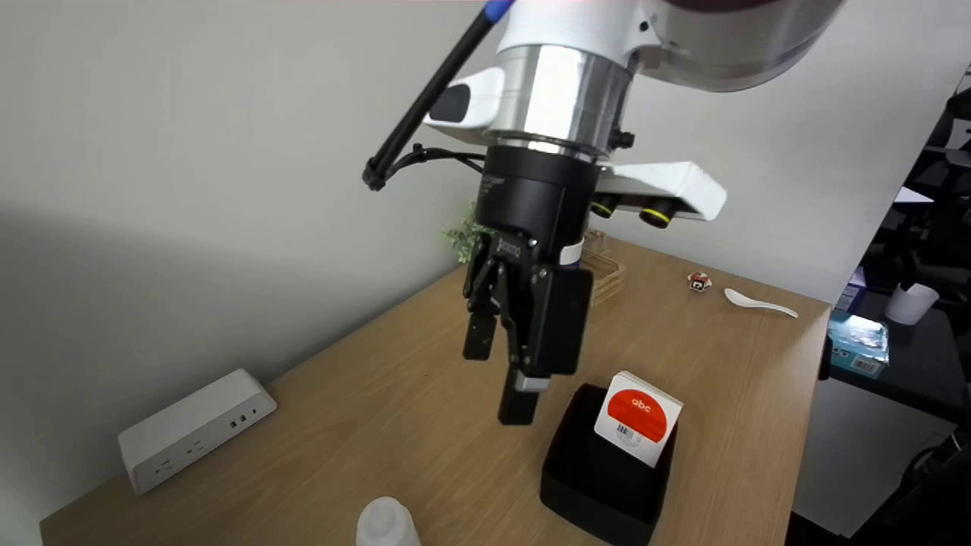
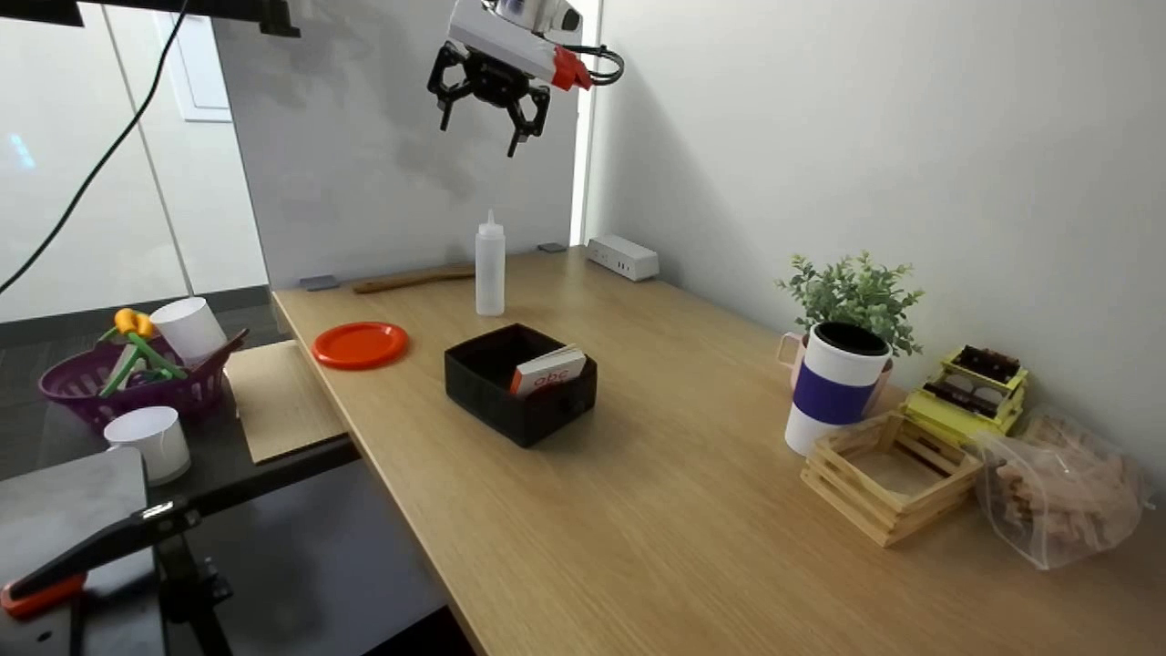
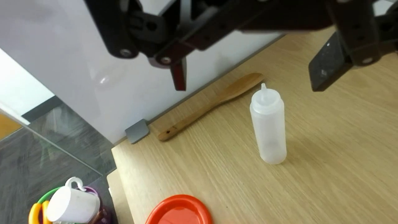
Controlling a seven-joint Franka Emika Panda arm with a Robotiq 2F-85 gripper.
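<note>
High above the table, my gripper [image 2: 478,131] is open with its fingers wide apart and nothing between them. A translucent white squeeze bottle [image 3: 269,128] stands upright below it; the wrist view shows the nozzle between the two fingers, lower down. In exterior view 1 only the bottle's top [image 1: 386,522] shows, to the lower left of the gripper [image 1: 498,371]. A black open box [image 2: 486,403] holds a white and red "abc" box [image 1: 639,418] leaning inside. On the table near its edge lies a red plate [image 2: 361,345].
Behind the bottle lies a wooden spoon-like utensil [image 3: 212,104]. A white power strip [image 1: 197,428] stands by the wall. A tumbler [image 2: 836,388], plant [image 2: 853,297] and wooden crate [image 2: 894,481] are at the other end, beside a spoon [image 1: 760,303] and small candy [image 1: 699,281]. Mid-table is clear.
</note>
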